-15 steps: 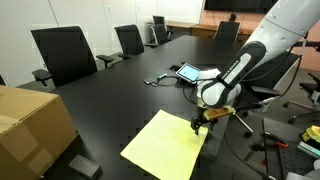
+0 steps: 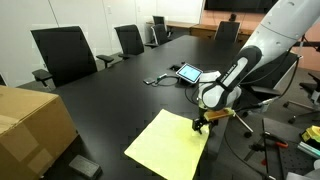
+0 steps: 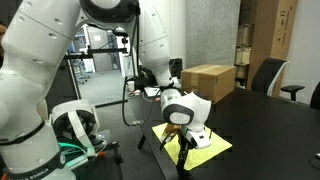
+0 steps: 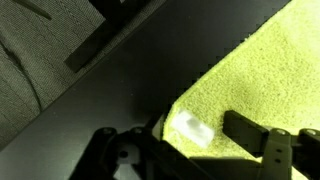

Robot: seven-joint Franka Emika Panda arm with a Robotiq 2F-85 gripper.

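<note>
A yellow cloth (image 2: 165,146) lies spread on the dark table, with a small white label (image 4: 192,128) at one corner. Over that corner, my gripper points down, its fingers apart and the label visible between them. In exterior view 1, the gripper (image 2: 201,128) is low at the cloth's right edge, close to the tabletop. Exterior view 2 shows the gripper (image 3: 184,150) at the cloth's near edge. Whether the fingertips press on the cloth cannot be made out.
A large cardboard box (image 2: 32,128) stands at the left of the table, with a small dark object (image 2: 85,166) near it. A tablet (image 2: 188,73) lies farther back. Several office chairs surround the table. Bare tabletop extends left of the cloth.
In exterior view 1, the cloth has shifted slightly to the right and its near edge looks different. The gripper has moved a little in the same direction and sits slightly lower.
</note>
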